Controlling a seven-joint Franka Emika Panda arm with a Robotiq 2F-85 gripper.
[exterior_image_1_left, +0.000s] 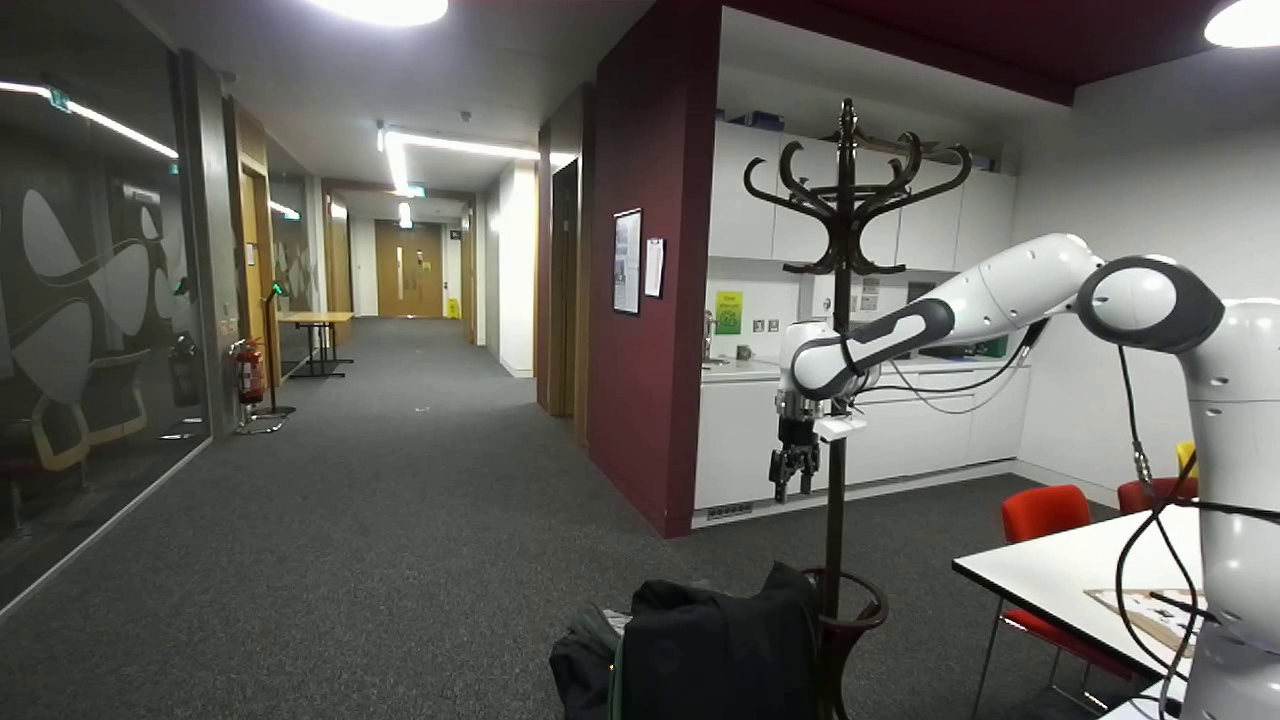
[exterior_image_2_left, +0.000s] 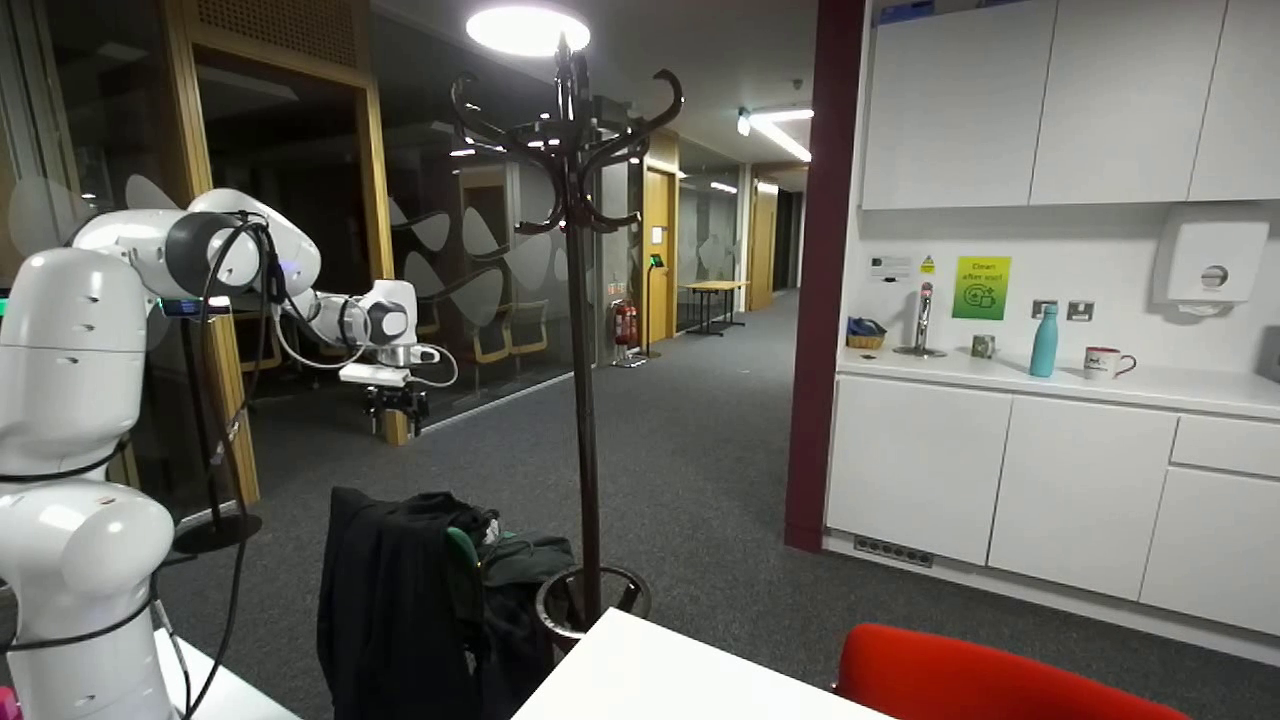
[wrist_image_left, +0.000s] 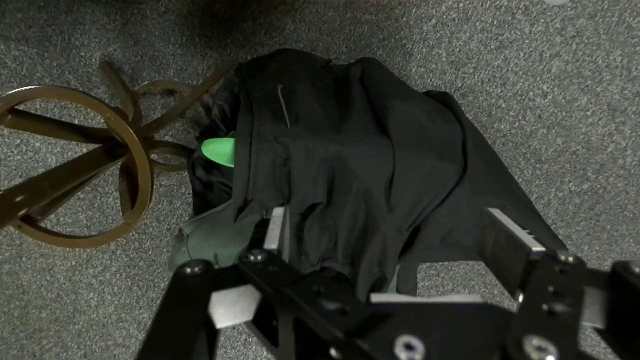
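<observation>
Black clothing (wrist_image_left: 342, 156) lies heaped over a chair, with a bit of green chair back (wrist_image_left: 219, 151) peeking out at its side. Exterior view 2 shows the same dark pile (exterior_image_2_left: 396, 588) below the arm. My gripper points down above it, open, its fingers wide apart and nothing held between them. In exterior view 1 the gripper (exterior_image_1_left: 793, 490) hangs well clear of the clothing (exterior_image_1_left: 720, 648). A dark wooden coat stand (exterior_image_2_left: 581, 360) rises beside the pile, with no coat on its hooks.
The coat stand's ring base (wrist_image_left: 141, 174) sits close to the clothing. A white table (exterior_image_2_left: 672, 684) and a red chair (exterior_image_2_left: 960, 678) stand nearby. Open carpet (exterior_image_1_left: 420, 540) stretches down the corridor. A white kitchen counter (exterior_image_2_left: 1068, 390) holds a bottle and a mug.
</observation>
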